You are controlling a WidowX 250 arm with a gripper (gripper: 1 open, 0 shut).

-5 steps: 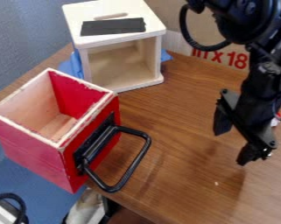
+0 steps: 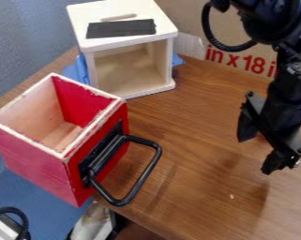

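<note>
My black gripper [image 2: 278, 150] points down over the wooden table at the right, apart from everything else; whether its fingers are open is unclear. A red wooden box [image 2: 35, 150] with an open top and empty pale interior stands at the left front, with a large black handle [image 2: 146, 172] on its right side reaching out over the table. Behind it is a white-painted wooden cabinet [image 2: 154, 51] with an open, empty front and a dark flat piece [image 2: 128, 27] on its top.
A blue cloth lies under and behind the cabinet. A cardboard sheet [image 2: 186, 19] with red lettering stands at the back. The middle and right front of the table [image 2: 203, 202] are clear. The table's left edge drops to a blue-grey area.
My gripper has moved slightly up and to the right over the last second. The box and cabinet have not moved.
</note>
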